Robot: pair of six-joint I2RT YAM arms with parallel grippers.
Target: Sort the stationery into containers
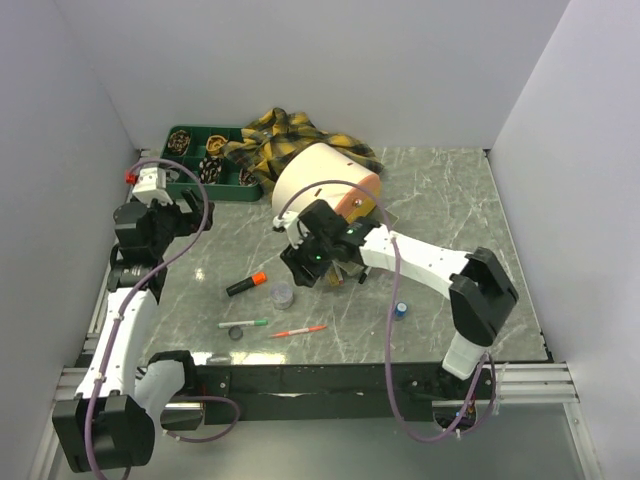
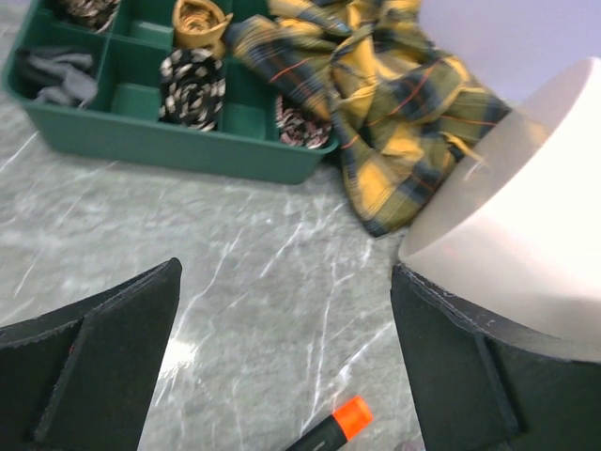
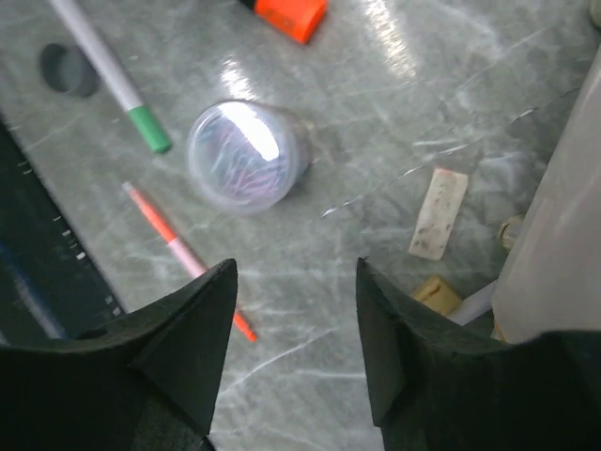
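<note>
On the marble table lie an orange-capped black marker point(image 1: 244, 283), a green-capped white marker point(image 1: 238, 323), an orange pen point(image 1: 296, 331), a round clear tub of clips point(image 3: 246, 155) and a small pale eraser-like block point(image 3: 439, 213). My right gripper point(image 1: 305, 268) is open above the table beside the tub, nothing between its fingers. My left gripper point(image 1: 195, 212) stands open over the left side, in front of the green compartment tray point(image 1: 224, 195). A large white cylinder container point(image 1: 312, 175) lies on its side at the back centre, small items by its opening.
A yellow plaid cloth point(image 1: 280, 145) lies at the back behind the cylinder. A blue-capped small bottle point(image 1: 400, 310) is at front right. A dark cap point(image 1: 236, 332) lies by the green marker. The back right of the table is clear.
</note>
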